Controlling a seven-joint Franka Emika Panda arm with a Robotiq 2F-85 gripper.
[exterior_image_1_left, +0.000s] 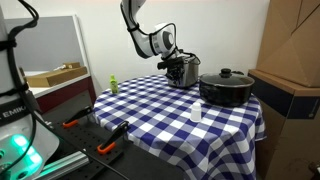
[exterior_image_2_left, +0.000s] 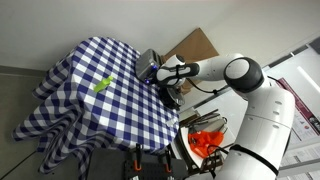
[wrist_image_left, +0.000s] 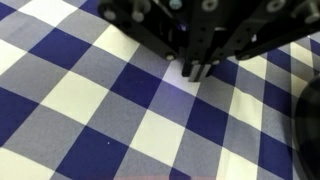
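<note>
My gripper is shut, and nothing shows between its fingers. It points down at the blue-and-white checked tablecloth (wrist_image_left: 110, 115), close over it in the wrist view. In exterior view 1 the gripper (exterior_image_1_left: 178, 74) is at the far part of the table, in front of a silver toaster-like appliance (exterior_image_1_left: 190, 75) that it partly hides. A black lidded pot (exterior_image_1_left: 226, 90) stands to the right of it. Nearer the front is a small white object (exterior_image_1_left: 196, 113), upright. A green bottle-like object (exterior_image_1_left: 113, 84) stands at the left side.
The dark rounded edge of something (wrist_image_left: 309, 125), probably the pot, reaches in at the right of the wrist view. The middle of the tablecloth (exterior_image_1_left: 150, 115) is bare. Cardboard boxes (exterior_image_1_left: 285, 120) stand beyond the table at the right.
</note>
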